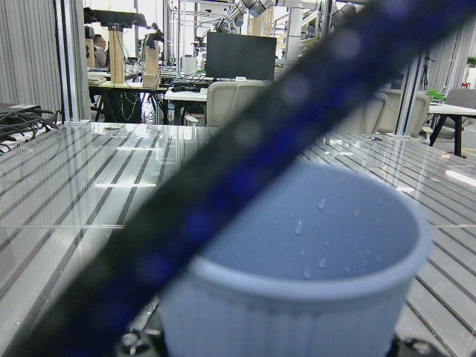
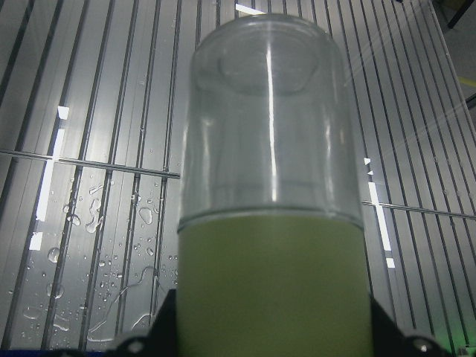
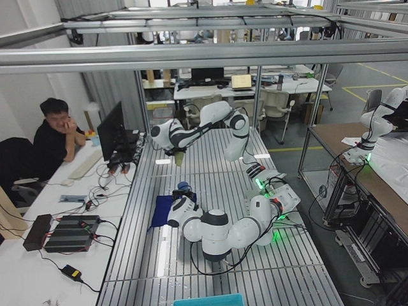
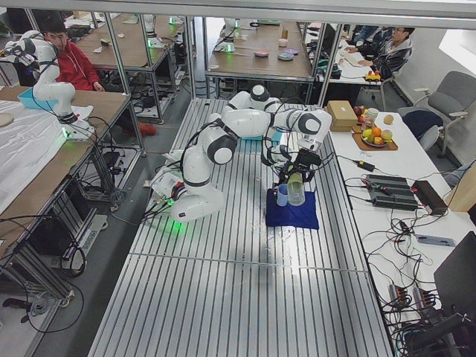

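A light blue cup (image 1: 297, 312) with droplets inside fills the lower left wrist view, a blurred dark bar crossing in front. My left gripper (image 3: 182, 195) is at that cup (image 4: 282, 195), over a dark blue cloth (image 4: 291, 216); its fingers are mostly hidden. A clear cylindrical container (image 2: 271, 134) with a green lower part fills the middle of the right wrist view, bottom end upward. It is held in my right gripper (image 3: 177, 153), high above the slatted table.
A teal bin (image 3: 207, 299) sits at the near end of the table in the camera left view. Water drops lie on the slats (image 2: 89, 245). Much of the table is bare. A desk with electronics runs alongside.
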